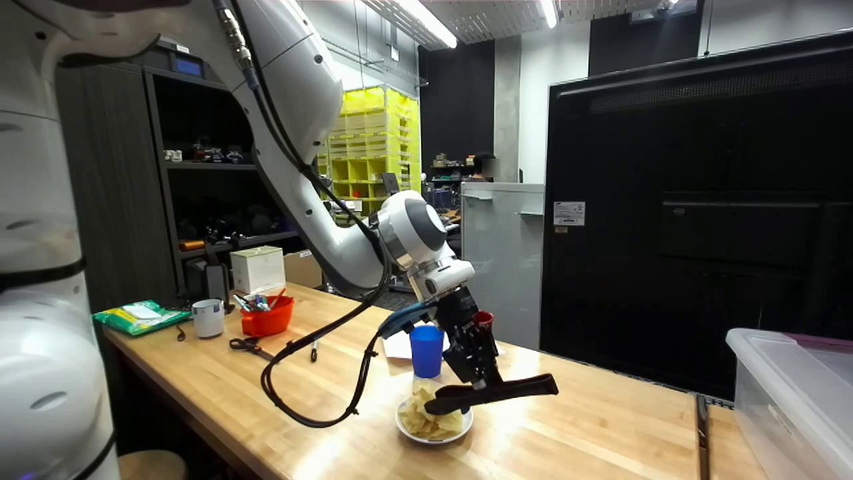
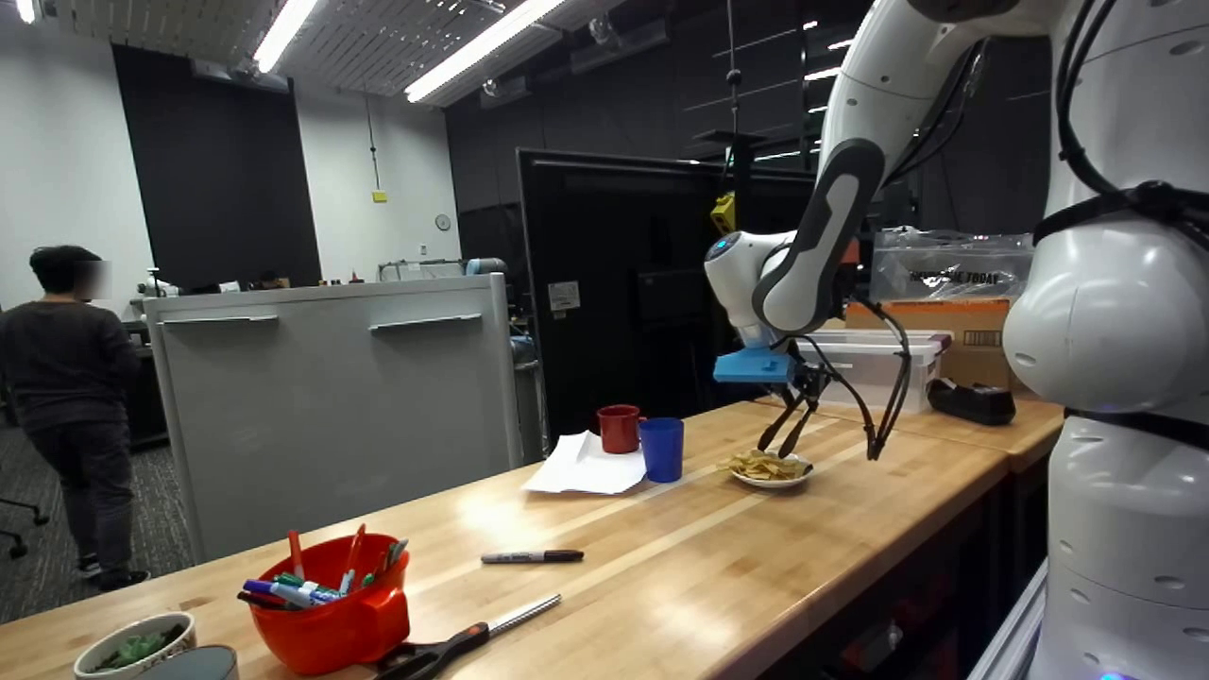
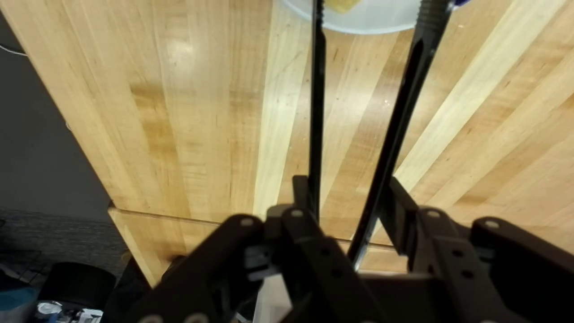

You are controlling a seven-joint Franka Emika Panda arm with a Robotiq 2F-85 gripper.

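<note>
A pair of black tongs [image 1: 512, 389] is held by my gripper, whose fingers press on the outer sides of its two arms. Those arms stand apart in the wrist view, with bare table showing between them. Below the tips lies a white plate [image 1: 430, 437] heaped with pale yellow chips [image 1: 428, 415]. In exterior view 2 the tongs [image 2: 782, 429] slant down to the chips [image 2: 765, 464]; whether they touch is hard to tell. Only the plate's edge [image 3: 371, 26] shows in the wrist view, where the tips are cut off.
Close to the plate stands a blue cup [image 2: 662, 449], with a red mug [image 2: 619, 429] and white paper [image 2: 584, 467] beside it. A marker [image 2: 533, 556], scissors [image 2: 459, 644] and a red pen container [image 2: 329, 612] lie farther along. Clear table surrounds the plate's open side.
</note>
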